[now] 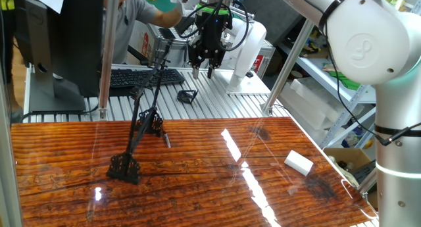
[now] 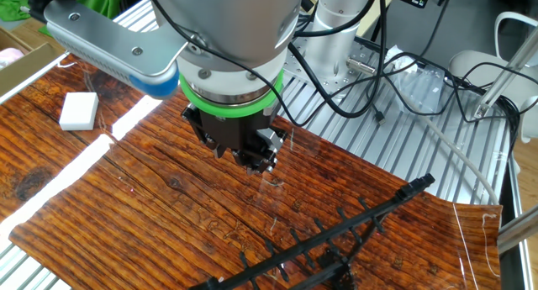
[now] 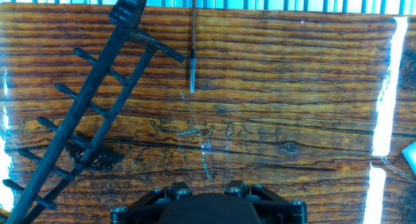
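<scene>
My gripper [image 1: 202, 74] hangs high over the table, its two fingers apart. In the wrist view the gripper shows at the bottom edge with nothing between its fingertips. A black rack [image 3: 91, 113] with two long rails and several short pegs stands on the wooden board, to the left in the wrist view. Close beside it lies a slim pen-like tool [image 3: 193, 71] with a metallic tip. On the other side of the board rests a white block [image 1: 298, 162], well apart from the rack; only its corner enters the wrist view.
The glossy wooden board [image 1: 217, 201] is clear in its middle, with bright reflections. Behind it are ribbed metal decking, a keyboard [image 1: 146, 77] and a monitor [image 1: 66, 46]. Metal posts rise near the board's back edge. Cables [image 2: 370, 97] hang by the arm.
</scene>
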